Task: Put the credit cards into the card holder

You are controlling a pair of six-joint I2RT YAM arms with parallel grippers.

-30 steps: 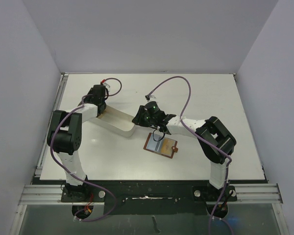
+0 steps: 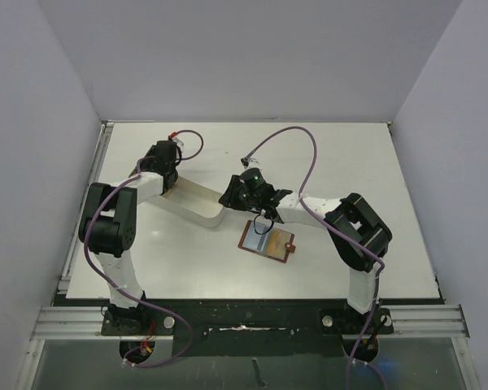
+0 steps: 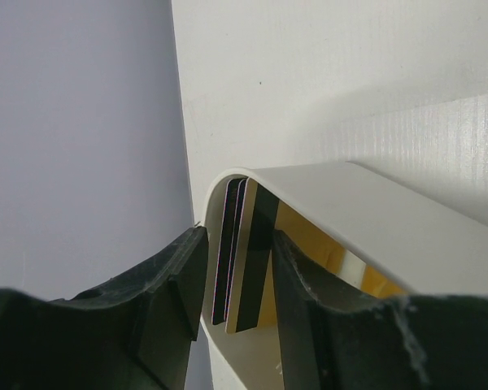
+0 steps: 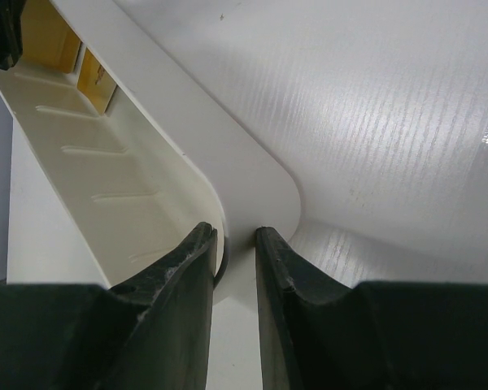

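Observation:
A long white card holder (image 2: 193, 207) lies at the table's left. In the left wrist view dark and tan cards (image 3: 252, 252) stand packed at its far end, with yellow cards (image 3: 301, 236) behind. My left gripper is over that end, fingers part open around the dark cards; whether it grips them is unclear. My right gripper is shut on the holder's near end wall.
A small board with blue and tan cards (image 2: 266, 240) lies below the right arm. The table's back and right areas (image 2: 350, 154) are clear; grey walls border it on both sides.

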